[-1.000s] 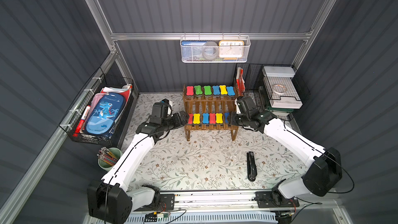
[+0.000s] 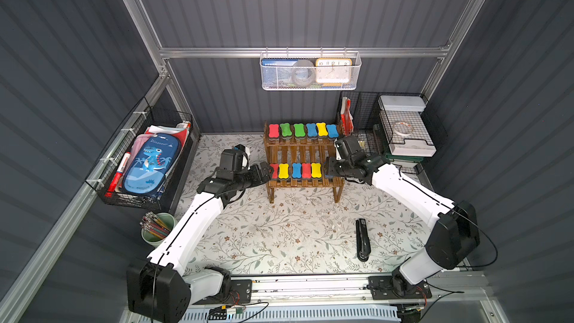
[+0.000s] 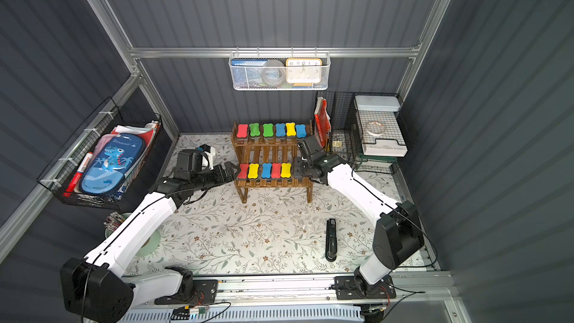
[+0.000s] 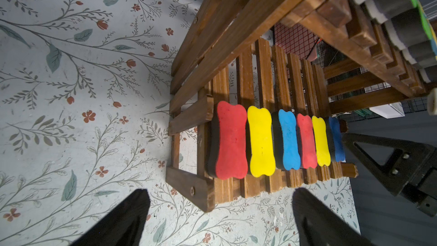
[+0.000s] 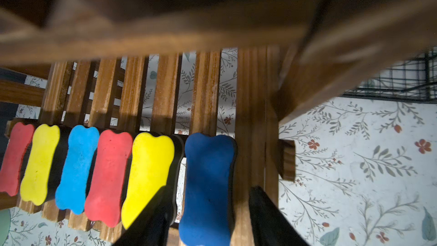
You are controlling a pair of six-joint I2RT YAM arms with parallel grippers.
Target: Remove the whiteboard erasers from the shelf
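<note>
A two-tier wooden shelf [image 2: 303, 154] holds erasers with coloured tops on both levels. On the lower level stand, from the left, red [image 4: 231, 141], yellow [image 4: 261, 141], light blue [image 4: 289, 140], red [image 4: 306, 141] and yellow [image 4: 321, 141] erasers, then a dark blue eraser [image 5: 207, 186] at the right end. My right gripper has its fingers on either side of that dark blue eraser, part open, with a gap visible on its right side. At the lower left end, my left gripper is open and empty, facing the leftmost red eraser.
The upper tier's wooden beam [image 5: 182, 32] hangs close above the right gripper. A black stapler [image 2: 363, 240] lies on the front right of the table. Wire baskets [image 2: 352, 119] stand at the right. The front middle of the table is clear.
My right gripper has moved left over the dark blue eraser, which now hides behind its fingers in the top left view. The left arm has stayed still.
</note>
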